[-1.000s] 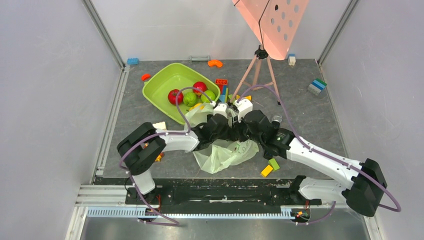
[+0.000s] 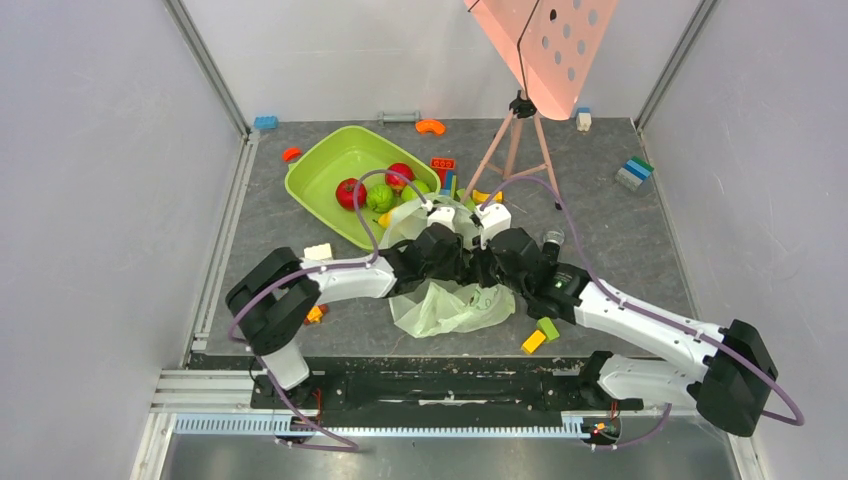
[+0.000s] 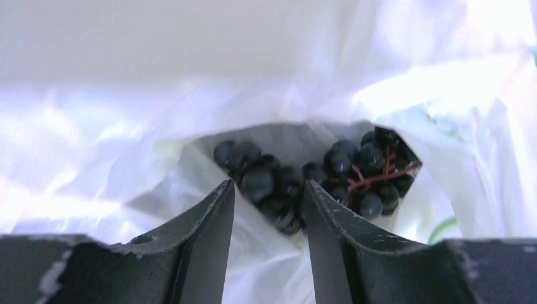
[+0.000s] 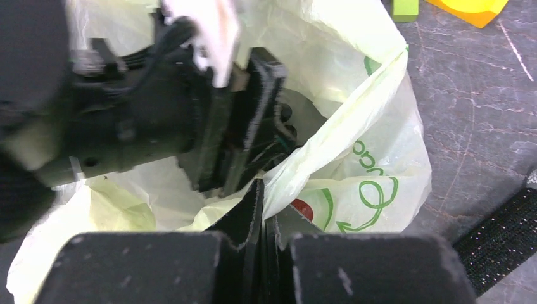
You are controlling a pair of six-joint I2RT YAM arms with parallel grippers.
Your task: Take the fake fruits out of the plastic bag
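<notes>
The pale plastic bag (image 2: 450, 310) lies crumpled mid-table, its mouth spread around my arms. Deep in it is a bunch of dark grapes (image 3: 256, 183) with a reddish stem. My left gripper is inside the bag, its fingers shut part-way with grapes between the tips; the exact contact is hard to see. A twisted fold of the bag's rim runs into my right gripper, which is shut on it. Beside the right fingertips a small red patch (image 4: 303, 209) shows in the bag. The green basin (image 2: 325, 190) holds a red tomato (image 2: 350, 193) and other fruits.
A pink stand (image 2: 512, 150) rises behind the bag. Toy blocks lie about, including a yellow block (image 2: 534, 342) near the front and a red block (image 2: 443, 163) by the basin. A dark, speckled object (image 4: 500, 244) lies right of the bag. Floor at far right has a stack of toy blocks on it.
The left arm's elbow has moved slightly left over the last second. The bag's edge shifted with it. The right arm stays almost still.
</notes>
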